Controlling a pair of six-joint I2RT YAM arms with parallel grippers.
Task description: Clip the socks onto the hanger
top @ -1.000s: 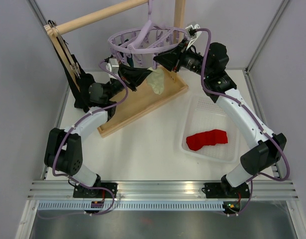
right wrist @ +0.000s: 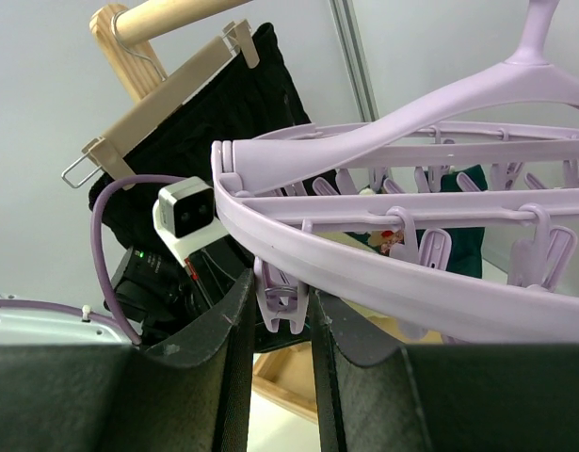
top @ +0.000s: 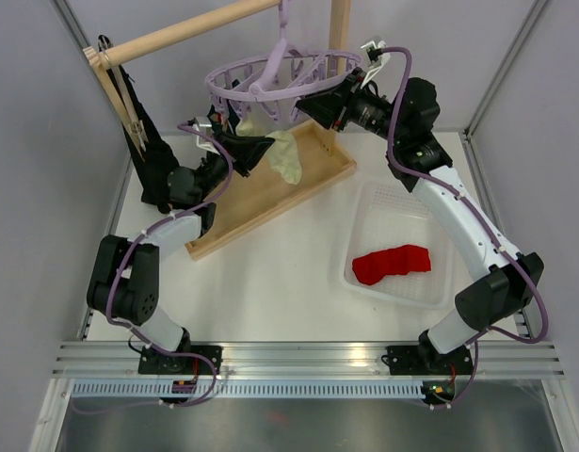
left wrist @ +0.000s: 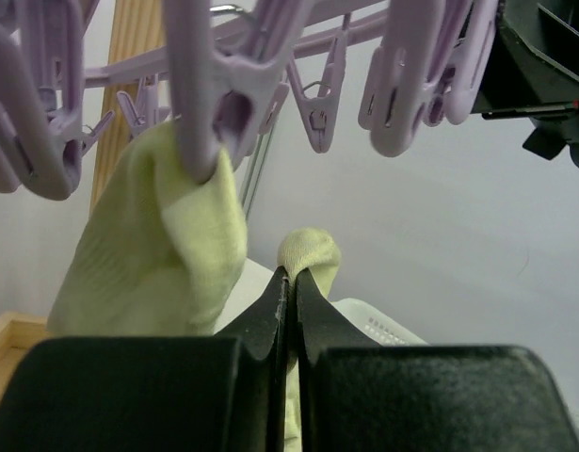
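Observation:
A pale yellow sock (top: 285, 158) hangs below the round lilac hanger (top: 214, 85). My left gripper (top: 268, 143) is shut on a fold of this cloth, which pokes up between the fingertips in the left wrist view. To the left there, a broader stretch of yellow cloth (left wrist: 148, 245) rises against a large lilac clip (left wrist: 190, 85); whether that clip bites it cannot be told. At the hanger's near right rim, my right gripper (top: 300, 105) is shut on a lilac clip (right wrist: 281, 294), seen between its fingers in the right wrist view.
A red sock (top: 391, 265) lies in the white basket (top: 350, 254) at right. Dark green patterned cloth (right wrist: 466, 231) hangs beyond the hanger's rim. Black cloth (top: 157, 165) hangs at far left over a wooden tray (top: 242, 212). The white table's middle is clear.
My left gripper has shifted slightly, and the yellow cloth has moved left, with a second patch now showing nearer the hanger. The right arm and hanger have moved slightly right.

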